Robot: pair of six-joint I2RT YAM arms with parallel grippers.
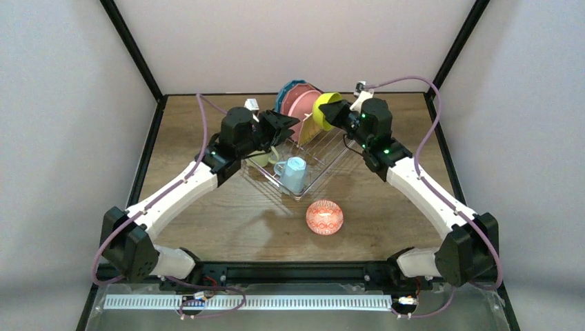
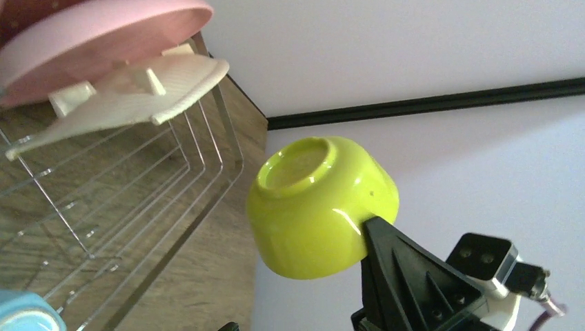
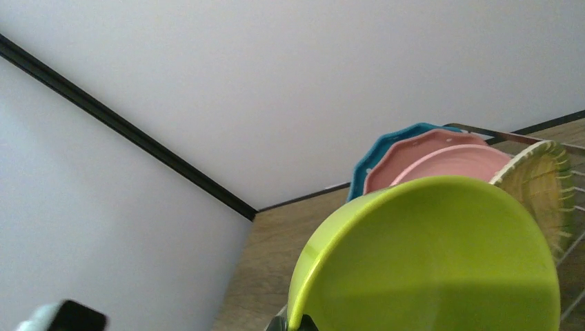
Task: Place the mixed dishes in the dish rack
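Observation:
A lime-green bowl (image 2: 321, 207) hangs tilted in the air beside the wire dish rack (image 1: 319, 169), toward the rack's back right. My right gripper (image 1: 327, 114) is shut on this bowl's thin rim, as the right wrist view also shows. Pink plates (image 1: 303, 105), a blue plate (image 1: 285, 92) and a woven yellowish plate (image 1: 310, 129) stand on edge in the rack's rear. At its front are a light-blue mug (image 1: 294, 174) and a pale-green mug (image 1: 259, 158), partly covered by the left arm. Empty and open, my left gripper (image 1: 295, 127) hovers over the rack close to the plates.
A red-and-white patterned bowl (image 1: 324, 217) rests on the wooden table (image 1: 221, 227) in front of the rack. Both grippers are close together above the rack. The table is bare on either side.

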